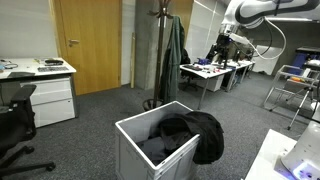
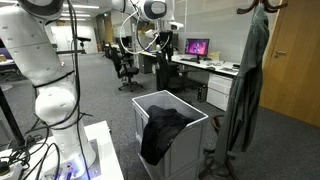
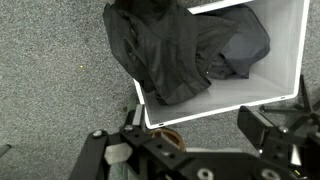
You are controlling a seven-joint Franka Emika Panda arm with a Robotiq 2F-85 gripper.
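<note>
A black cloth, perhaps a jacket [image 1: 205, 138], lies partly inside a light grey bin [image 1: 133, 158] and drapes over its rim on one side. In the wrist view the dark cloth [image 3: 165, 50] spills across the bin's rim, and part of it covers the floor of the bin [image 3: 215, 97]. High above the bin, my gripper points down with its two fingers wide apart and nothing between them. The gripper [image 1: 221, 46] is small in the first exterior view, up at the right, well clear of the cloth.
A coat stand with a dark green garment [image 2: 246, 85] rises beside the bin. The white table [image 1: 270, 160] at my base is bare in front. Desks [image 1: 205, 72] stand farther back. An office chair [image 1: 14, 125] is at far left, with open carpet between.
</note>
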